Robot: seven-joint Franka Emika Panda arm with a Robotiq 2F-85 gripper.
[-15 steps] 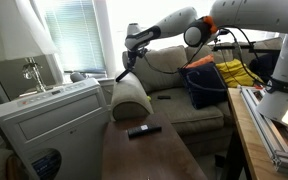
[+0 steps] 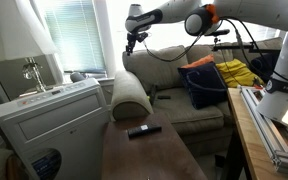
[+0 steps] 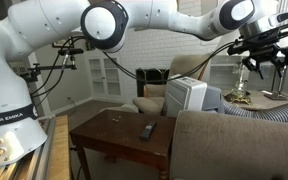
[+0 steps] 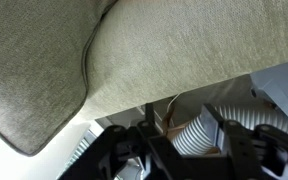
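Note:
In exterior view 1 my gripper (image 2: 132, 46) is high above the far end of the sofa, in front of the window. Exterior view 2 puts the gripper (image 3: 269, 58) at the upper right, above the sofa back and clear of the table. Along the lower edge of the wrist view are the dark gripper parts (image 4: 152, 150), with beige sofa fabric beyond them. The parts are too dark to make out what, if anything, is between the fingers. A black remote (image 2: 144, 130) lies on the brown table (image 2: 144, 158), far from the gripper.
The beige sofa (image 2: 189, 115) holds blue, red and yellow cushions (image 2: 206, 82) at its right end. A white cabinet (image 2: 59, 115) with a lamp (image 2: 26, 38) on it stands at the left. The robot's cable hangs in loops below the arm.
My gripper has risen from close above the sofa arm and shifted slightly right. The remote on the table has not moved.

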